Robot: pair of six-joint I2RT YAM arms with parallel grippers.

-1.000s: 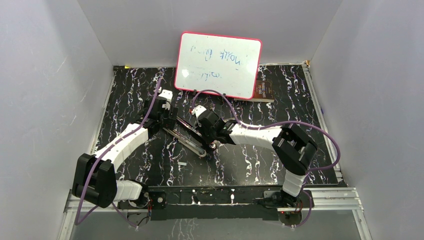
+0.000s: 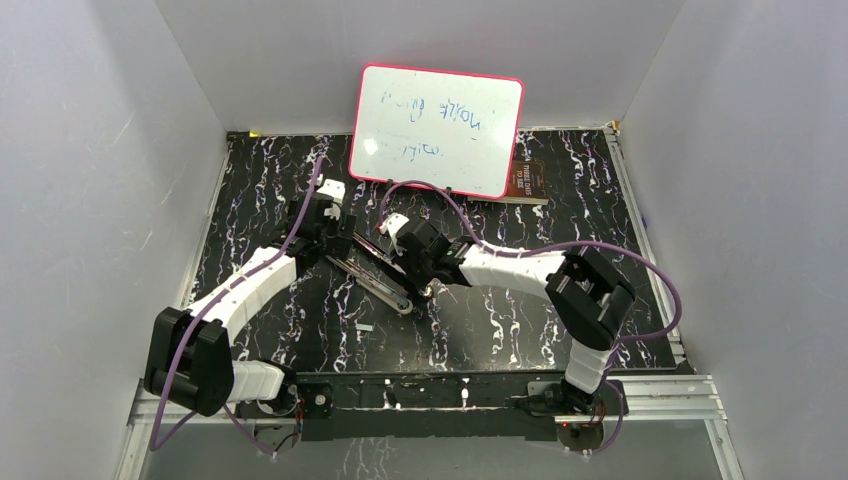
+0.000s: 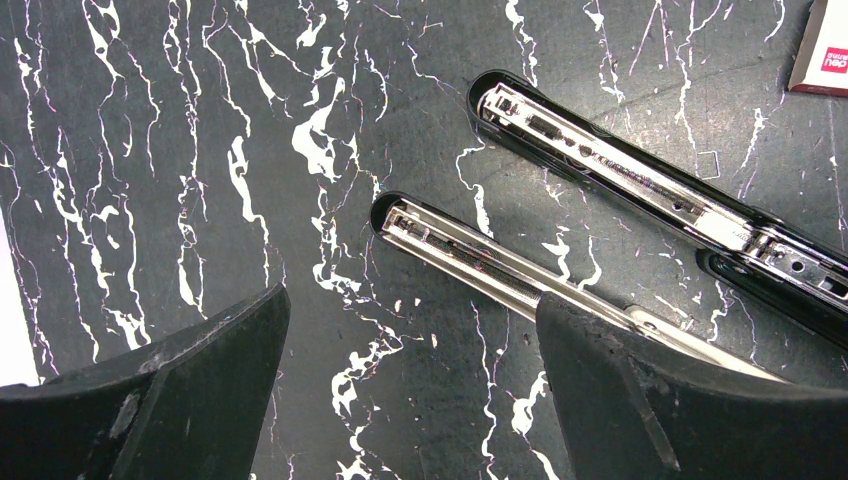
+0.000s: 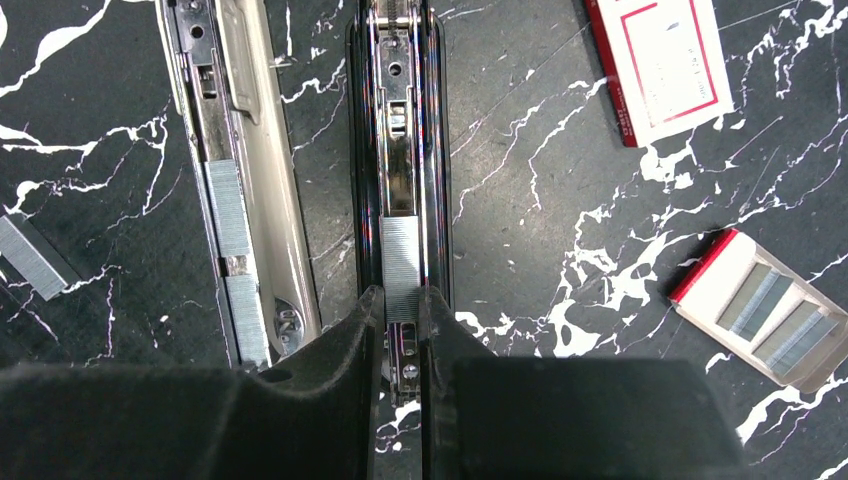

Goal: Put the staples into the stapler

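In the right wrist view a black stapler (image 4: 357, 180) lies opened out, its magazine running up the view. A silver staple strip (image 4: 401, 255) sits in its channel. My right gripper is shut on the strip's lower end, with a fingertip on each side. Beside it is an opened cream-coloured stapler (image 4: 262, 190), holding two strips in its channel. My left gripper stands open with nothing between its fingers. Past those fingers, the left wrist view shows the far ends of both staplers. From above, the right gripper largely hides the strip.
A loose staple strip (image 4: 35, 255) lies on the table beside the cream stapler. On the black stapler's other side are a closed staple box (image 4: 668, 70) and an open box with strips (image 4: 808, 378). A whiteboard (image 2: 438, 130) stands at the back, with a book (image 2: 527, 181) next to it.
My right gripper has shifted very slightly toward the left and front over the last second. The left arm and both staplers look the same.
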